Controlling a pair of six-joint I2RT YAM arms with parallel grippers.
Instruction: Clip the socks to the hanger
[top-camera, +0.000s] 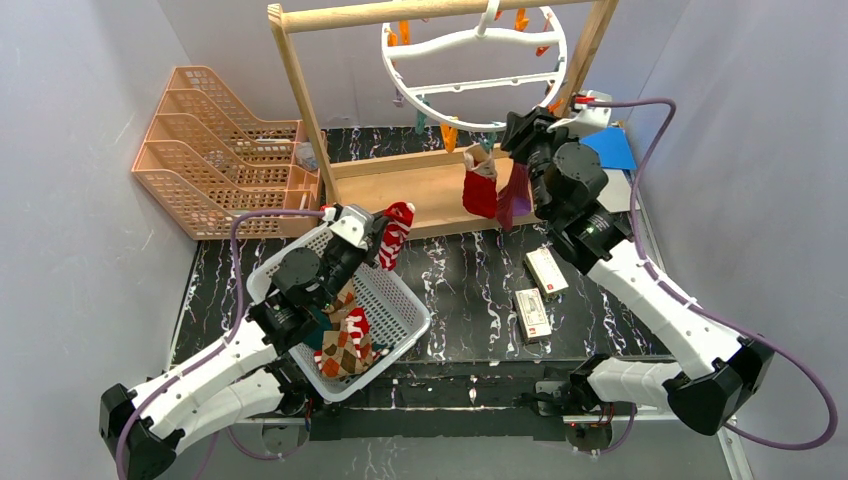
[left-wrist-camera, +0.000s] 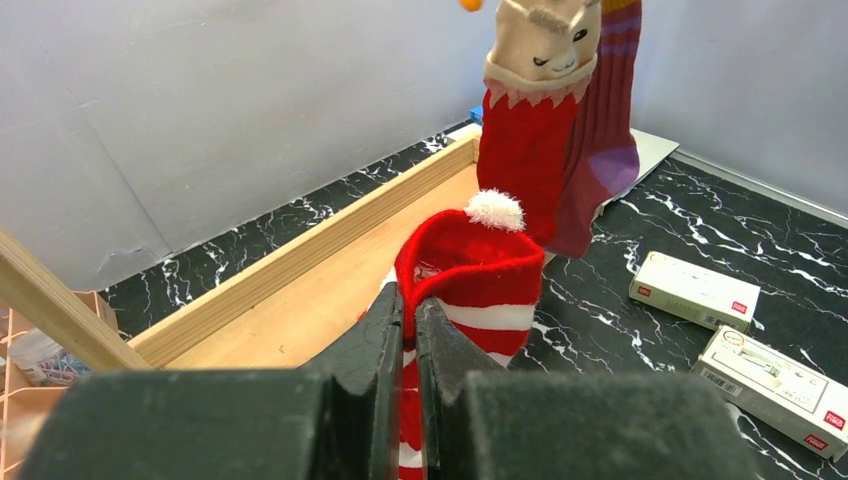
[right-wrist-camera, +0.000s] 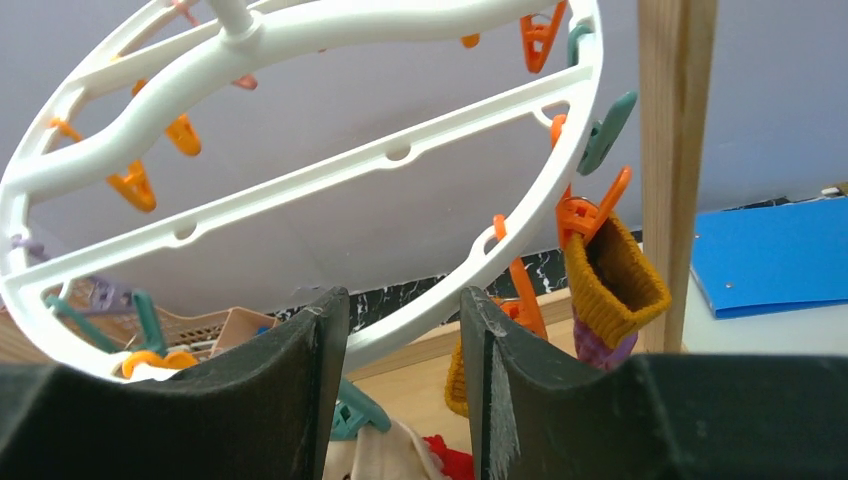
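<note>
My left gripper is shut on a red-and-white striped sock (left-wrist-camera: 490, 290) with a white pompom, pinched at its cuff; in the top view the sock hangs over the basket's far edge. From the white round hanger (right-wrist-camera: 290, 190) hang a red sock with an animal face (left-wrist-camera: 535, 130) and a maroon-purple sock (left-wrist-camera: 605, 150). In the right wrist view, a teal clip (right-wrist-camera: 355, 408) grips the face sock and an orange clip (right-wrist-camera: 595, 212) holds a mustard cuff (right-wrist-camera: 615, 285). My right gripper stands part open at the hanger's rim, no sock between its fingers.
A grey basket (top-camera: 408, 310) with several socks stands below the left arm. The hanger's wooden frame (top-camera: 580, 60) rises at the back. Two small boxes (top-camera: 532, 315) lie right of centre, and an orange rack (top-camera: 215, 150) is at the left.
</note>
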